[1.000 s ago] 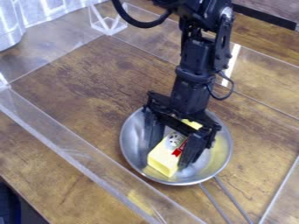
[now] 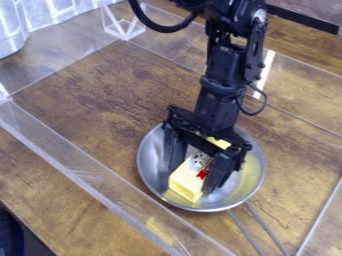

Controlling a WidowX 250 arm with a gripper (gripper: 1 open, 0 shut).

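Note:
A silver pan (image 2: 156, 157) with wire handles rests on the wooden table at the lower middle. In it lies a yellow block (image 2: 185, 184) with some white, black and red markings, partly hidden by my gripper. My black gripper (image 2: 203, 164) reaches down into the pan from above, its open fingers over and around the block.
A clear plastic edge runs along the left and lower left of the table (image 2: 94, 90). A clear plastic object (image 2: 122, 27) and white cloth (image 2: 14, 25) are at the back left. Bare wood surrounds the pan on the left and right.

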